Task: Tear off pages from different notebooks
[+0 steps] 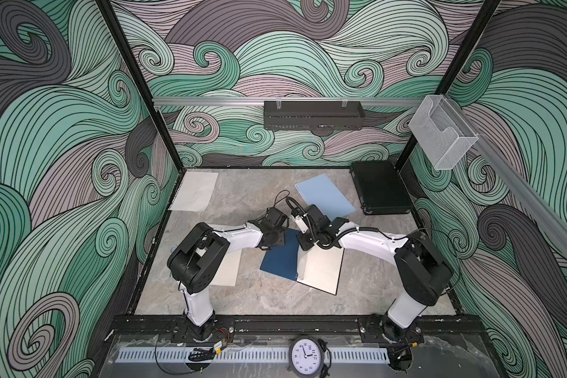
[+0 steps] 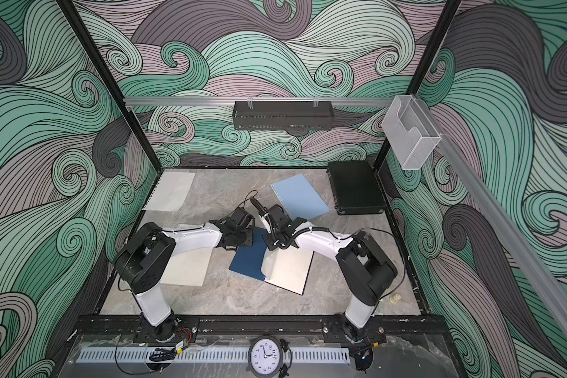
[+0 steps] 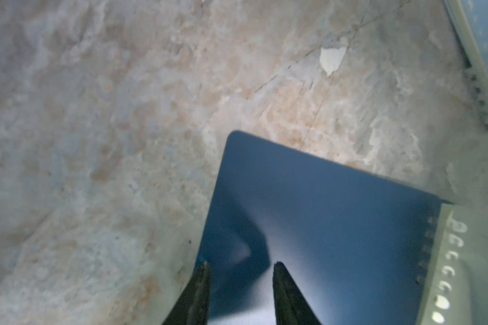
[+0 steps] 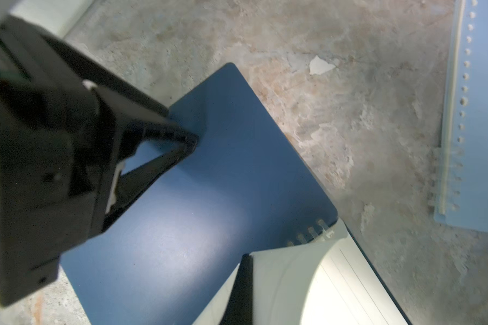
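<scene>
An open spiral notebook lies mid-table, its dark blue cover (image 1: pixel 278 261) folded out to the left and its cream pages (image 1: pixel 322 269) to the right. One page (image 4: pixel 284 276) curls up from the stack, and my right gripper (image 1: pixel 303 245) is shut on it near the binding. A single dark finger (image 4: pixel 239 295) shows against that page; the other is hidden behind it. Over the blue cover's left part hangs my left gripper, fingers apart and nothing between them. The binding's holes (image 3: pixel 445 276) run along the right in the left wrist view.
A light blue spiral notebook (image 1: pixel 325 194) lies behind the right arm, beside a black case (image 1: pixel 380 187). White sheets lie at the back left (image 1: pixel 194 191) and under the left arm (image 1: pixel 226 271). The front middle is bare.
</scene>
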